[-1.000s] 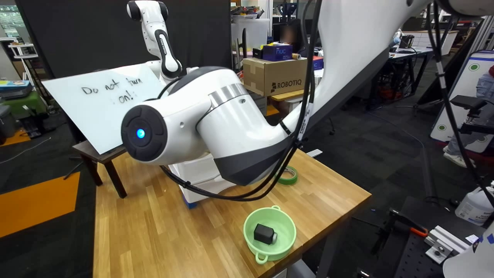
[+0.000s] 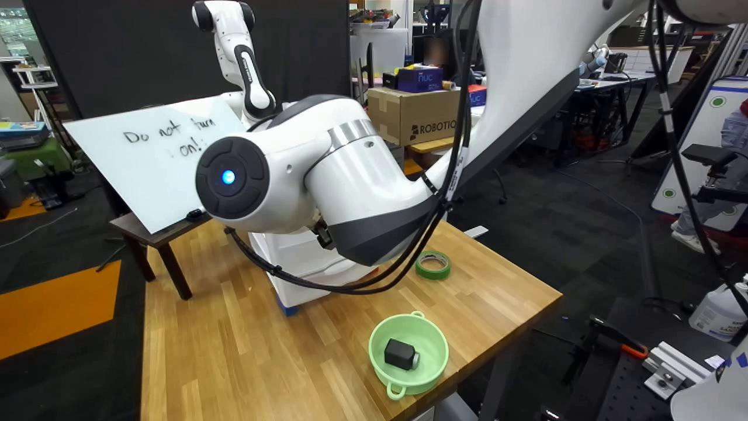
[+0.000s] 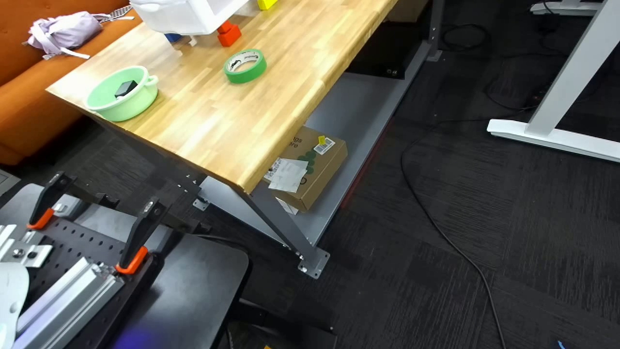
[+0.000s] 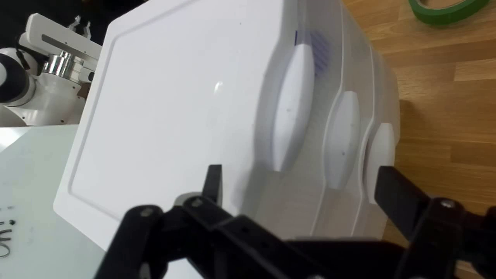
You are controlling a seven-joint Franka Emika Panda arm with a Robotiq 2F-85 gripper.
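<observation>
Below my gripper in the wrist view is a white drawer unit (image 4: 186, 93), its front carrying a top handle (image 4: 293, 107), a middle handle (image 4: 342, 139) and a lower handle (image 4: 381, 158). My fingers stand wide apart, and nothing is held between them. One finger (image 4: 212, 183) shows over the unit's top face, the other (image 4: 400, 200) beside the lowest handle. Whether either touches the unit I cannot tell. In exterior view 1 my arm hides the gripper and much of the unit (image 2: 308, 280); exterior view 2 shows only part of the unit (image 3: 186, 16).
A green bowl (image 2: 378, 344) holding a black block (image 2: 400, 354) sits near the table edge. Green tape (image 2: 433, 265) lies on the wooden table (image 2: 238, 358). Red blocks (image 3: 229, 35) stand beside the unit. A whiteboard (image 2: 154, 168) leans behind it. The table's front left is clear.
In exterior view 1 my wrist has shifted slightly right and up, and the hanging cables have moved with it. The bowl, block and tape stay where they were.
</observation>
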